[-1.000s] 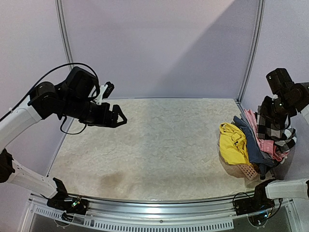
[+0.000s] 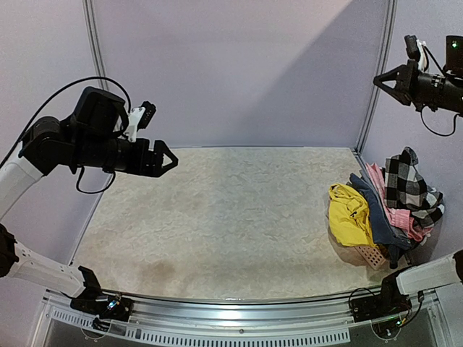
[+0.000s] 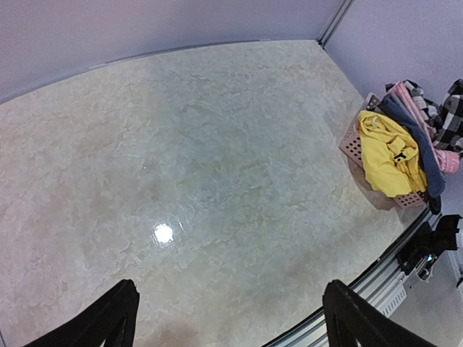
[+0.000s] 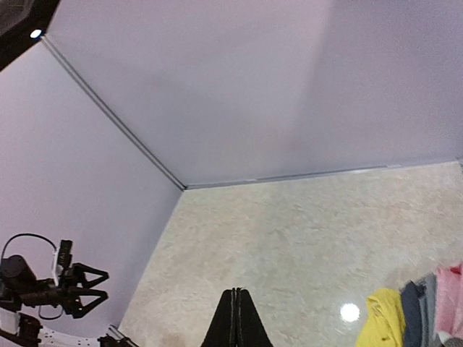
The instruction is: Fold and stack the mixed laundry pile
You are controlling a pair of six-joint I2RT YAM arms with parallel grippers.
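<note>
The black-and-white checked shirt (image 2: 411, 186) lies bunched on top of the laundry at the right, in the top view. Beside it, toward the left, come a pink garment (image 2: 396, 217), a dark blue one (image 2: 376, 206) and a yellow one (image 2: 349, 215), draped over a pink basket (image 2: 371, 255). My right gripper is shut with nothing between its fingers. It hangs in the air behind and above the pile, apart from the shirt. My left gripper stands open and empty, raised above the left side of the table.
The pale marbled table (image 2: 239, 217) is bare across its middle and left. Grey walls enclose the back and sides, the right one close to the pile. A metal rail (image 2: 239, 318) runs along the front edge.
My right gripper has gone from open over the checked shirt to shut, rising and swinging away toward the back. Its fingers missed the checked shirt as they closed and came up with none of the cloth between them. The shirt stays on the pile. My left arm has drawn slightly left and upward.
</note>
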